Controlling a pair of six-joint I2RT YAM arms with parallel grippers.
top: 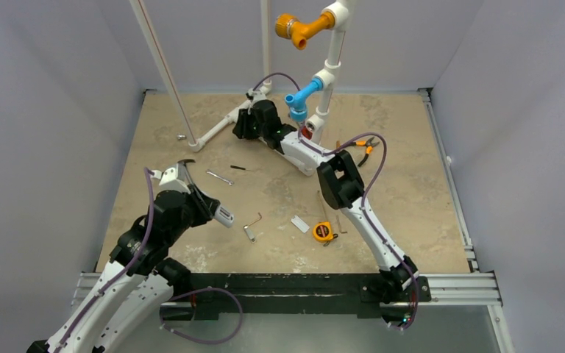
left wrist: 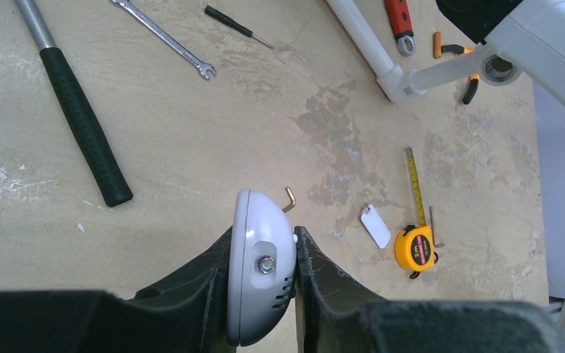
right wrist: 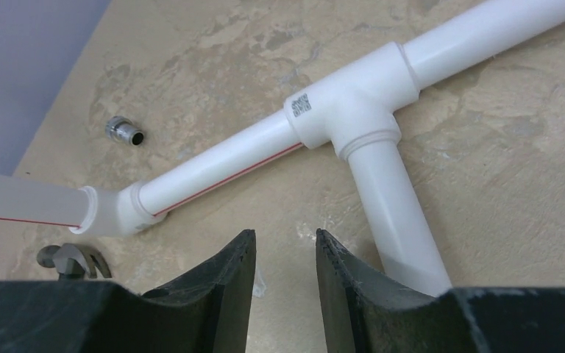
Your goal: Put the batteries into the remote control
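Note:
My left gripper (top: 212,207) is shut on the white remote control (top: 224,216), holding it above the table at the front left. In the left wrist view the remote (left wrist: 261,268) is seen end-on between the fingers, a screw showing on its end. Far back, my right gripper stands open above the table near the white pipe frame, nothing between its fingers. A small copper-coloured cylinder (left wrist: 437,44), which looks like a battery, lies by the orange pliers. The flat white piece (top: 300,223) on the table may be the battery cover.
The white pipe frame (right wrist: 346,103) lies around the right gripper. A hammer (left wrist: 84,125), wrench (top: 220,177), small screwdriver (top: 240,168) and tape measure (top: 323,232) are scattered about. Bare table lies in the middle and at the right.

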